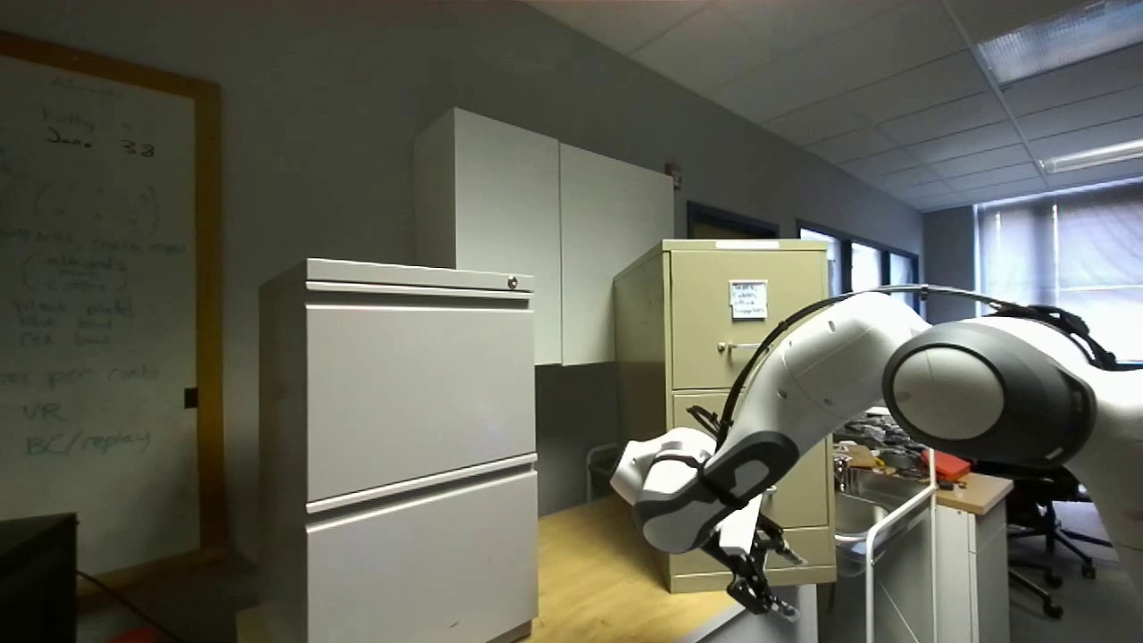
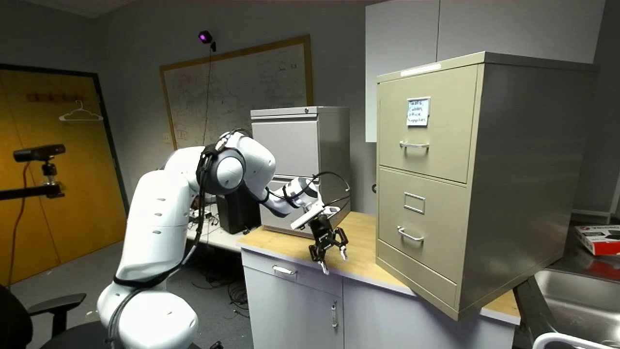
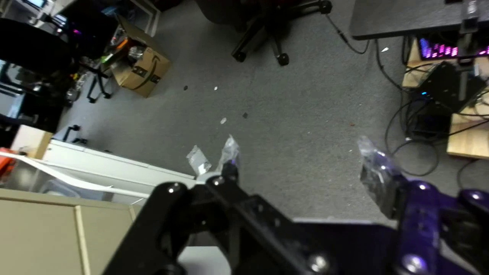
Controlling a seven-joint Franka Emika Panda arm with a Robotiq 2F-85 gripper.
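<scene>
My gripper hangs at the counter's front edge in exterior view 2, fingers pointing down and outward. Its clear-tipped fingers stand well apart in the wrist view, and only grey floor shows between them. Exterior view 1 has the gripper low in front of the beige filing cabinet. That cabinet's drawers are closed, and a handwritten label is on the upper one. A grey filing cabinet stands on the other side, also with its drawers closed.
Both cabinets stand on a wooden countertop over white cupboards. A sink lies beyond the beige cabinet. A white rail rises near the sink. Open floor lies in front, with a cardboard box farther off.
</scene>
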